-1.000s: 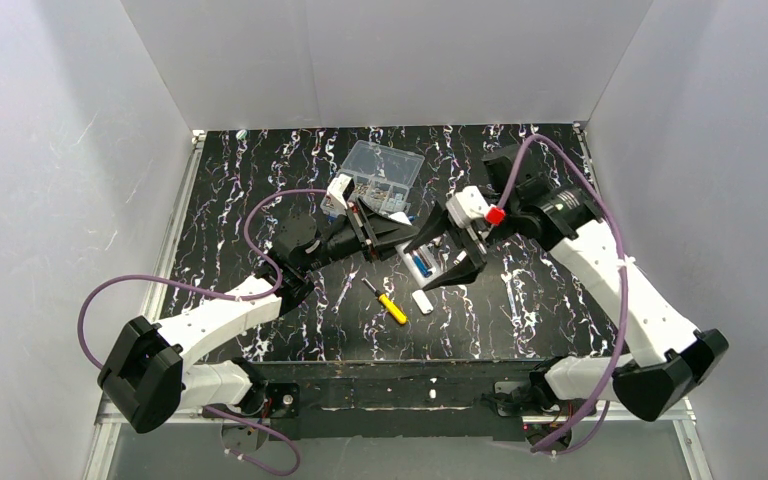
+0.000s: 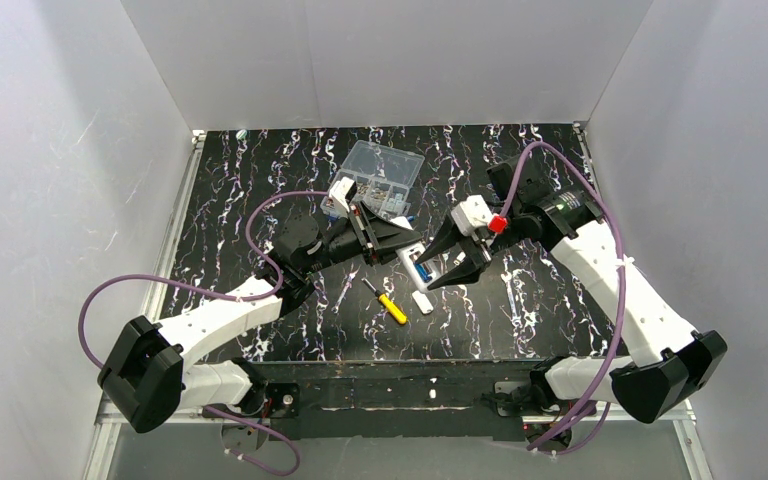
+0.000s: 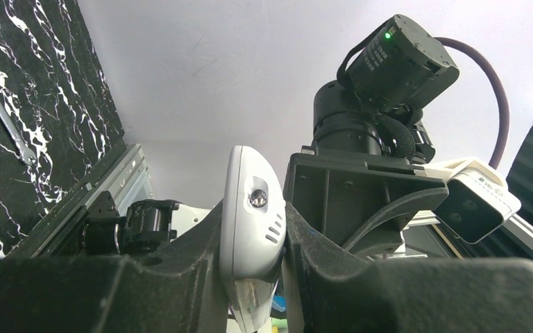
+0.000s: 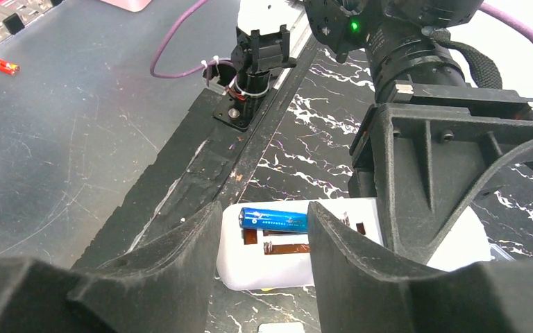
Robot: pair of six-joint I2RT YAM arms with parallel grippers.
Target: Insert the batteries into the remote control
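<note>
The white remote control [image 3: 246, 208] is clamped by my left gripper, which is shut on it. In the right wrist view the open compartment of the remote [image 4: 267, 274] faces up, and a blue battery [image 4: 271, 220] lies along its upper side, beside an empty-looking slot with brown strips. Around that battery's span, my right gripper stands open with its fingers apart. Its right finger [image 4: 330, 243] hides the battery's right end; whether it touches is unclear. From above, both grippers meet at the remote [image 2: 407, 259]. A small white cover [image 2: 422, 302] lies on the table.
A yellow screwdriver [image 2: 392, 308] lies just in front of the remote. Behind the left gripper is a clear compartment box [image 2: 388, 160] of small parts. A wrench [image 2: 512, 300] rests to the right. Tabletop is free at the far left and far right.
My right gripper is still over the remote, its fingers now closer together than a second ago. The left arm and remote appear still.
</note>
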